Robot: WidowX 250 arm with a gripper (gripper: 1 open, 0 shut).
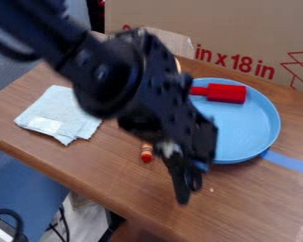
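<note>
My gripper (184, 180) hangs over the table just in front of the blue plate (253, 128), blurred, so I cannot tell whether it is open or shut. A red block (220, 93) lies on the back part of the plate. Behind my arm a red-and-orange stick (147, 153) is mostly hidden. A folded pale cloth (56, 115) lies on the left of the table.
A cardboard box (242, 33) stands along the back. Blue tape (294, 164) runs on the table at the right. The front of the wooden table (180, 216) is clear; its left edge borders a drop.
</note>
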